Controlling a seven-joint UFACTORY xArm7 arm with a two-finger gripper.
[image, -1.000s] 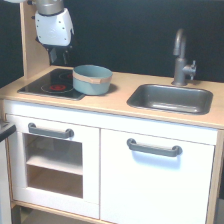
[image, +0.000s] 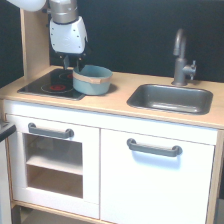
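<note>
A blue-grey pot (image: 95, 82) with a brownish band stands on the counter, at the right edge of the black cooktop (image: 42, 87). My gripper (image: 76, 65) hangs from the white arm at the upper left, its dark fingers pointing down at the pot's left rim. They overlap that rim in the view. Whether they touch it, and how far apart they stand, is too small to make out.
A metal sink (image: 170, 98) with a grey faucet (image: 181, 60) is set into the wooden counter (image: 122, 88) on the right. Clear counter lies between pot and sink. Below are a shut white cabinet door (image: 155, 180) and an oven front (image: 52, 132). A wooden post (image: 36, 40) rises at the left.
The arm has moved right and down, bringing my gripper from above the cooktop to the pot's left rim. The pot looks unmoved.
</note>
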